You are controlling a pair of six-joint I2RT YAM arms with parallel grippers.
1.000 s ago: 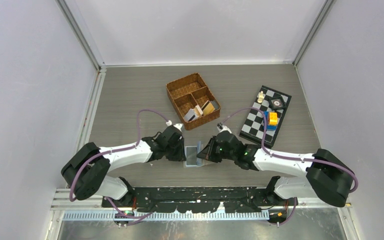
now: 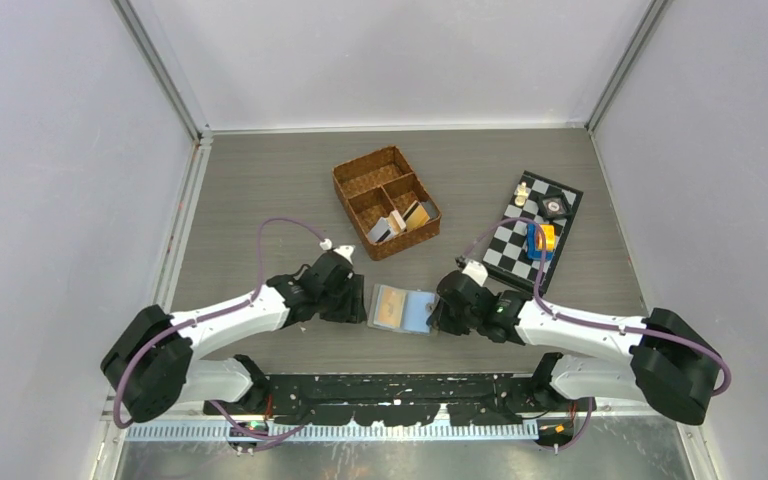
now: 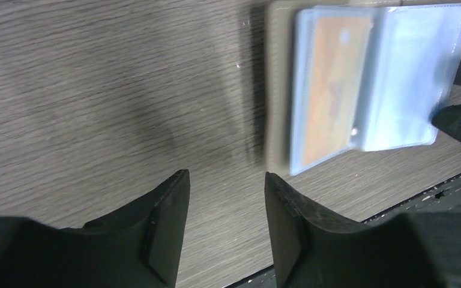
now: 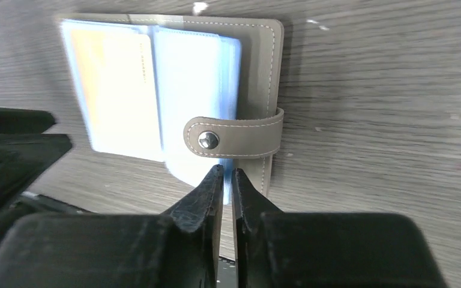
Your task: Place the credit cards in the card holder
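The card holder (image 2: 401,309) lies spread on the table between my grippers, its clear blue-edged sleeves fanned to both sides. A tan card (image 3: 334,84) shows in the left-hand sleeve; the right-hand sleeve (image 4: 186,78) looks pale and blank. Left of the holder, my left gripper is open and empty, close to the table. At the near edge of the right-hand sleeves stands my right gripper, its fingers parted by a narrow gap through which the sleeve edge shows. More cards (image 2: 417,216) sit in the wicker basket (image 2: 365,172).
The holder's strap (image 4: 240,137) with its metal snap folds over the right side. A chessboard (image 2: 505,262) carrying a yellow and blue block (image 2: 542,238) lies to the right. Table at the left is clear.
A tan card now shows where the left sleeve looked grey one second ago. The raised sleeve has come down to the right. Right gripper moved right, left gripper slightly left.
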